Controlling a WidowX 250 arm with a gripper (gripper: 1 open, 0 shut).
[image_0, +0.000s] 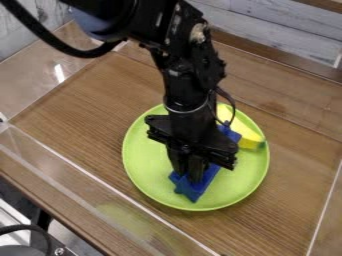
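Observation:
My black gripper (187, 150) reaches down over a green plate (144, 165), its fingertips low on a blue object (198, 184) that lies lengthwise on the plate beneath it. The blue object shows on both sides of the gripper. A yellow object (247, 135) lies at the plate's right rear. Whether the fingers are closed on the blue object cannot be told, as the gripper hides it.
The wooden table (94, 120) is clear left and right of the plate. A white panelled wall (281, 35) runs along the back. Black cables (34, 229) show at the lower left.

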